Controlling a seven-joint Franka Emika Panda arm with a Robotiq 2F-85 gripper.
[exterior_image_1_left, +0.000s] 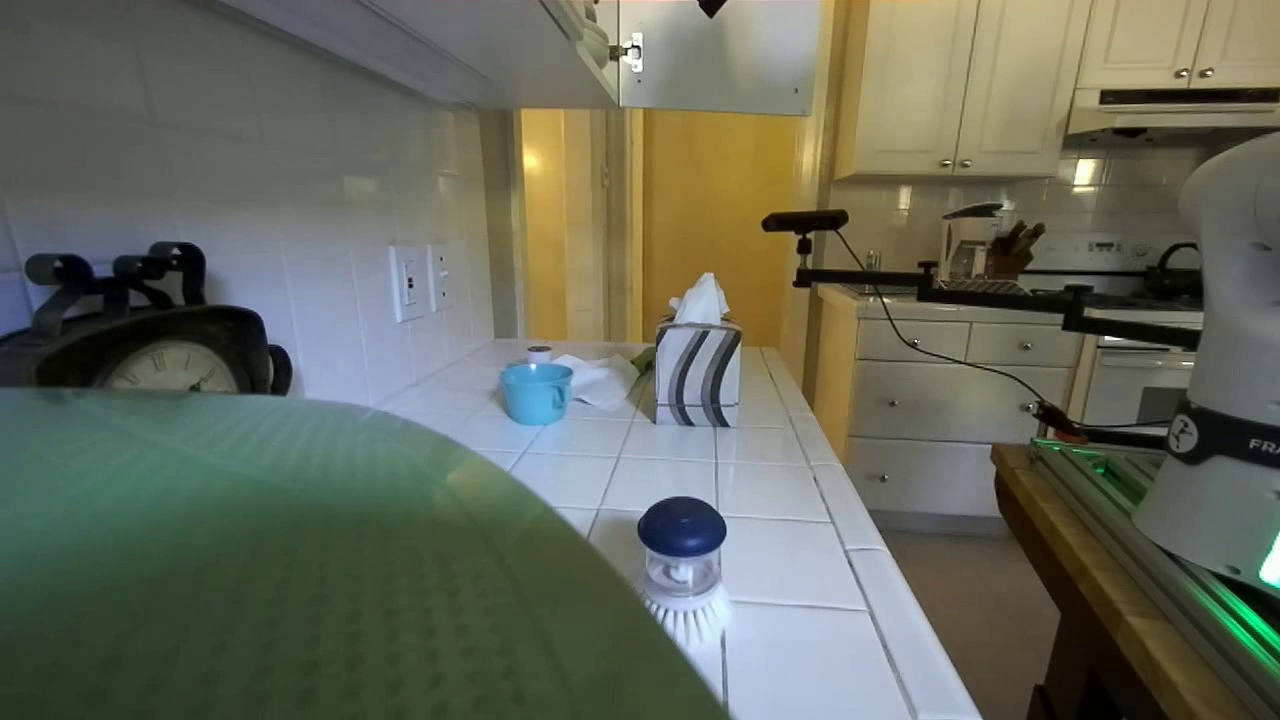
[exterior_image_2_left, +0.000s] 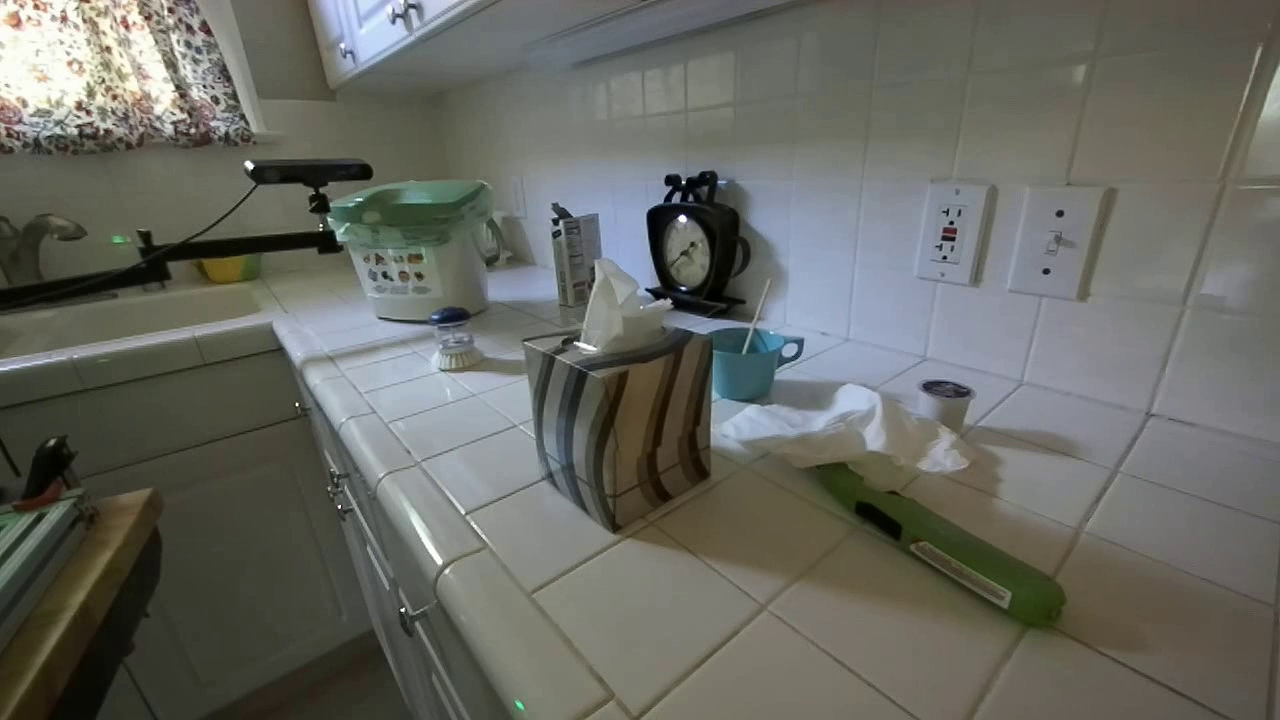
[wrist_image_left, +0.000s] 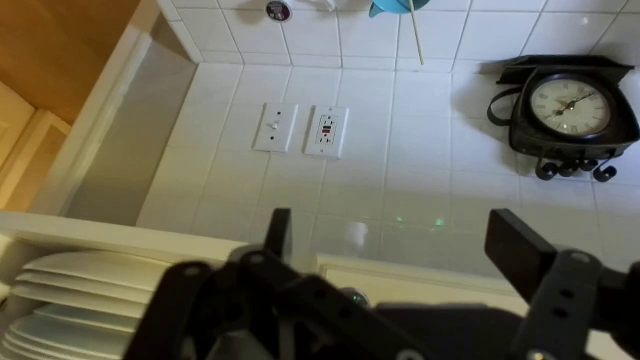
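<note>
Both fingers of my gripper are spread wide in the wrist view, open with nothing between them. Behind them lie the tiled wall and the pale lower edge of the upper cabinet (wrist_image_left: 414, 277). To the left of the gripper, stacked plates (wrist_image_left: 90, 294) sit inside that cabinet. In exterior view 1 the cabinet door (exterior_image_1_left: 720, 60) hangs open, and only a small dark tip of the gripper shows at the top edge. On the counter stand a blue cup (exterior_image_2_left: 744, 364) with a stick in it, a striped tissue box (exterior_image_2_left: 624, 420) and a blue-topped brush (exterior_image_2_left: 452, 340).
A black clock (exterior_image_2_left: 696, 246) stands against the wall. A crumpled tissue (exterior_image_2_left: 846, 430) rests by a green tool (exterior_image_2_left: 948, 552), with a small pod (exterior_image_2_left: 945, 404) behind. A lidded bin (exterior_image_2_left: 414, 258) fills the far corner. The front counter tiles are clear.
</note>
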